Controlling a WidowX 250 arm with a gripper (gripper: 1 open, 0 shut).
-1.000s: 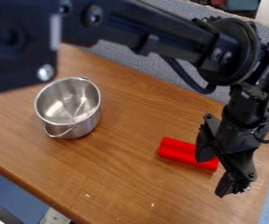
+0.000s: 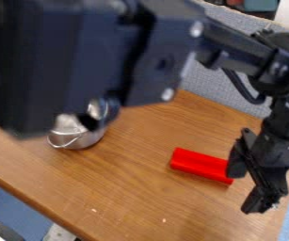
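Observation:
A red block (image 2: 200,163) lies on the wooden table (image 2: 134,188), its right end at my gripper (image 2: 245,183). The black gripper's fingers point down at that end; whether they are open or closed on it is unclear. A steel pot (image 2: 73,134) stands at the left, largely hidden behind the dark upper arm.
The table is clear below and left of the red block. Its left edge drops to a blue surface at the lower left. A grey textured surface lies behind at the upper right.
The upper arm has swung down over the left of the view, covering most of the pot. The gripper has shifted slightly, staying at the block's right end.

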